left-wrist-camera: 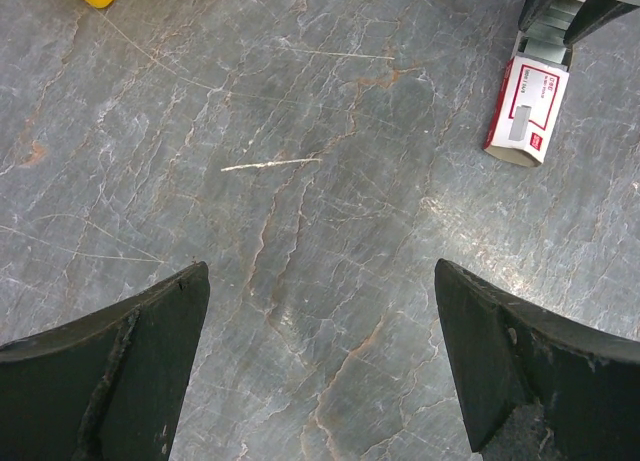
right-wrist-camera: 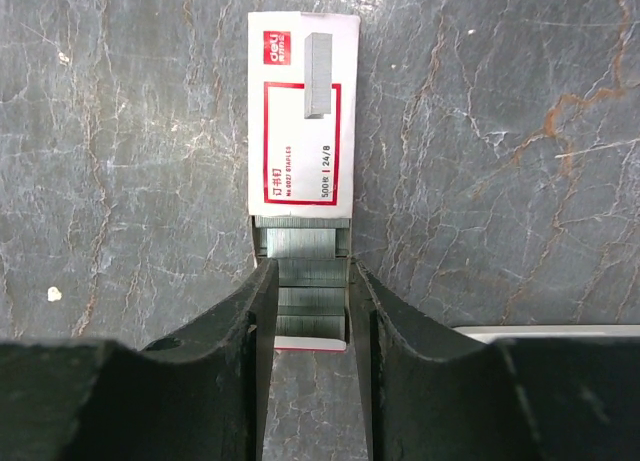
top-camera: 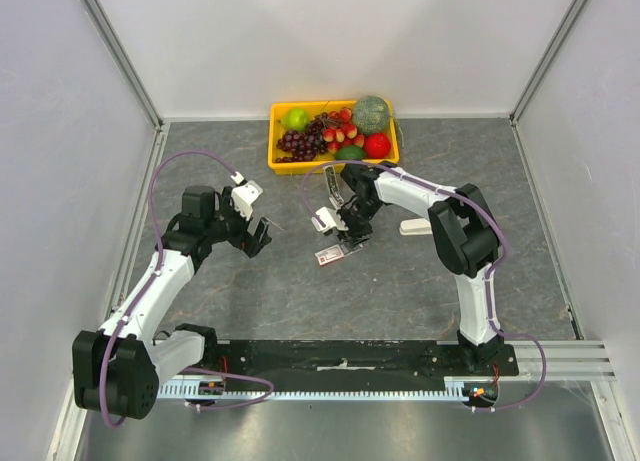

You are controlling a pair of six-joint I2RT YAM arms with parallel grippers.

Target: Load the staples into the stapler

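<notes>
A white and red staple box [right-wrist-camera: 300, 171] lies on the table, its tray drawn out with strips of grey staples [right-wrist-camera: 312, 301] inside. My right gripper stands open over this tray, one fingertip near each side edge; whether they touch it cannot be told. A single staple strip is only a picture on the lid. Behind the right arm in the top view, the long stapler [top-camera: 334, 188] is partly hidden. Apart to the left, my left gripper is open above bare table, with the staple box [left-wrist-camera: 525, 111] at its view's upper right.
At the back, a yellow basket [top-camera: 283, 168] full of fruit stands close to the stapler's far end. A white block [top-camera: 415, 227] lies right of the right gripper. The front and left of the table are clear.
</notes>
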